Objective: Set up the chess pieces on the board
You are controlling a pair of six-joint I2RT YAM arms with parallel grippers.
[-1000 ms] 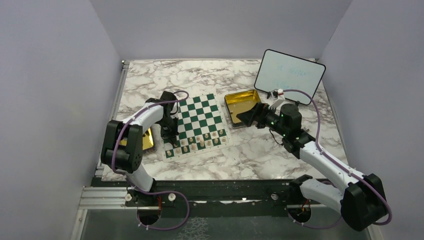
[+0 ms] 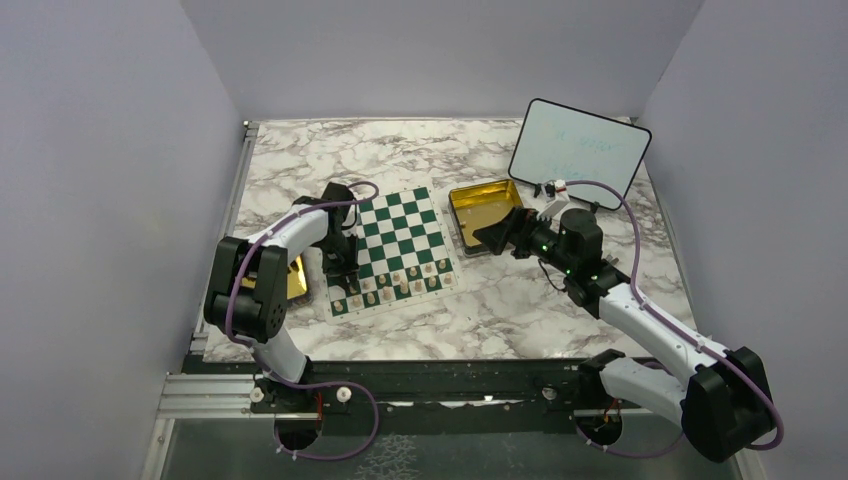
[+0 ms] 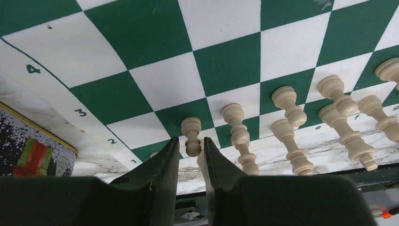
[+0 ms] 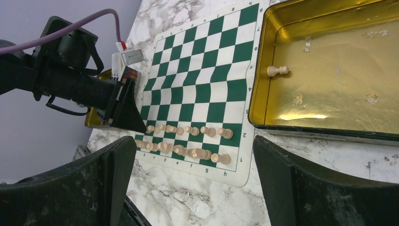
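Observation:
My left gripper hangs low over the near left of the chessboard (image 2: 400, 230), its fingers part open on either side of a white pawn (image 3: 191, 125), with a gap visible between them and the pawn. White pieces stand in two rows along the near edge, including another pawn (image 3: 233, 113) just beside it. My right gripper (image 2: 505, 228) stands open above the table at the right, nothing between its fingers. A single light piece (image 4: 277, 70) lies in the right gold tray (image 4: 324, 94).
A second gold tray (image 2: 298, 285) sits left of the board, partly under my left arm. A whiteboard (image 2: 578, 150) stands at the back right. The marble table is clear behind the board and in front of it.
My left arm has shifted very slightly over the board's near left. The right arm and the pieces look unchanged.

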